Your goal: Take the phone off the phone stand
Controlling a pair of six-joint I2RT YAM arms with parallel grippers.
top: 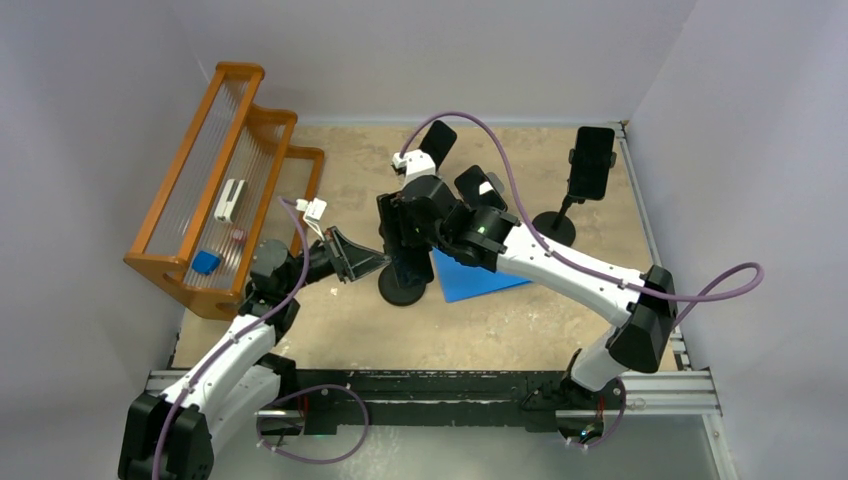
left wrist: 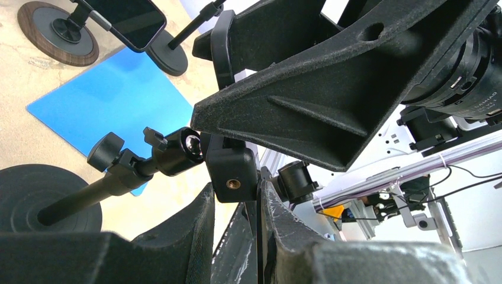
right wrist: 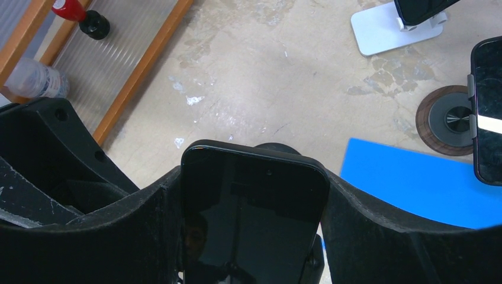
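A black phone (right wrist: 248, 213) stands in the middle, in the fingers of my right gripper (top: 405, 225), which is shut on it; it fills the lower right wrist view. Below it is the stand's round black base (top: 398, 292), with the pole (left wrist: 77, 201) rising in the left wrist view. My left gripper (top: 375, 258) is low beside the stand, its fingertips close together at the stand's holder (left wrist: 231, 174); whether they grip it is hard to tell.
A blue mat (top: 475, 285) lies right of the stand. Other phones on stands (top: 590, 160) are at the back and right. A wooden rack (top: 150, 258) stands left. The front of the table is clear.
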